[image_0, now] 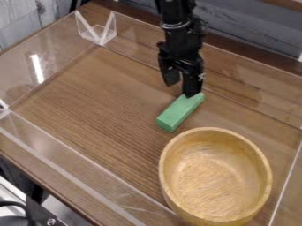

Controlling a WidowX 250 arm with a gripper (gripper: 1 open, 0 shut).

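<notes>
A black robot arm (182, 31) reaches down from the top centre of the camera view. My gripper (181, 83) hangs low, open, just above the upper end of a green oblong object (179, 112) lying diagonally on the wooden surface. Whether anything lies between the fingertips is hard to tell.
A large yellow oval container (214, 177) fills the lower right. A clear plastic item (99, 26) stands at the top left. The wooden surface (83, 106) is largely bare on the left. Dark cables show at the bottom left corner.
</notes>
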